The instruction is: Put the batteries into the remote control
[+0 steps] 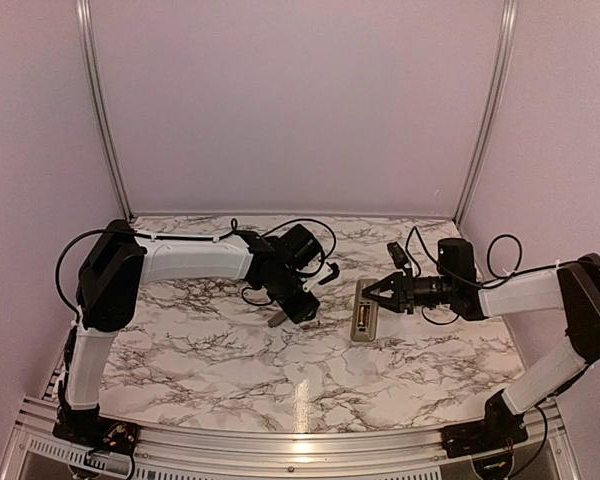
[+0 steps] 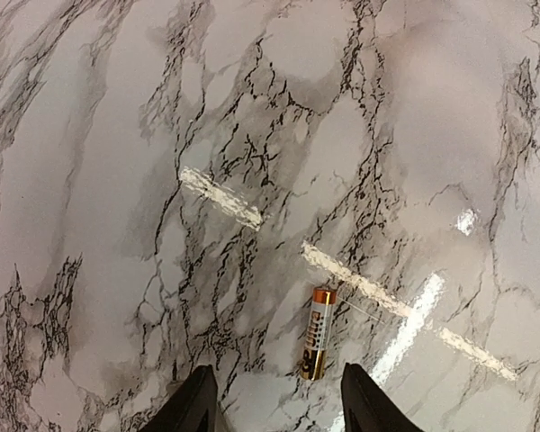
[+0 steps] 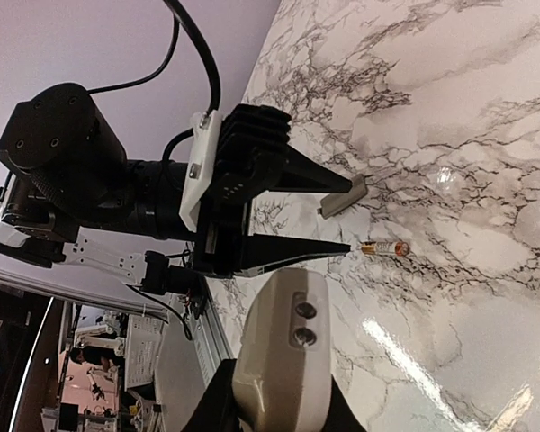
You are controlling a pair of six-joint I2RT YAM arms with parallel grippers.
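A loose battery lies on the marble table; in the left wrist view it is just beyond the fingertips of my left gripper, which stands open above it with nothing visible between them. The right wrist view shows that battery by the left gripper's finger. My right gripper is shut on the grey remote, held right of the left gripper with its battery compartment visible in the top view. A small grey piece, perhaps the cover, lies near the left gripper.
The marble table is clear at the front and back. Pale walls surround it on the back and both sides.
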